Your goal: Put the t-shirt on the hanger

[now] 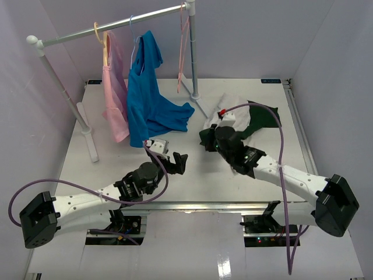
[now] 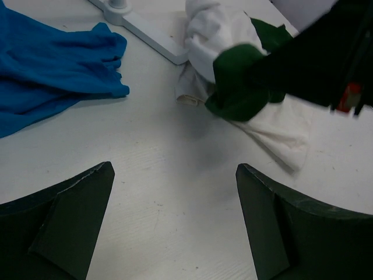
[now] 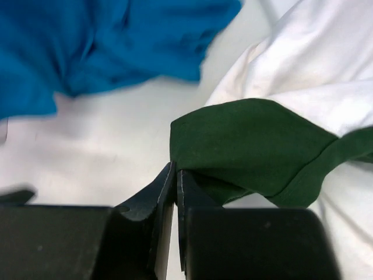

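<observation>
A white t-shirt with dark green parts (image 1: pixel 236 99) lies crumpled at the back right of the table. My right gripper is shut on a green part of the t-shirt (image 3: pixel 256 146), lifting it toward the table's middle. My left gripper (image 1: pixel 178 163) stands open and empty at the front left of the table, its fingers wide apart in the left wrist view. A pink hanger hangs from a rack's right end.
The rack (image 1: pixel 116 24) holds a pink garment (image 1: pixel 115 93) and a blue garment (image 1: pixel 148 99), whose lower part rests on the table. The table's front middle (image 1: pixel 210 181) is bare.
</observation>
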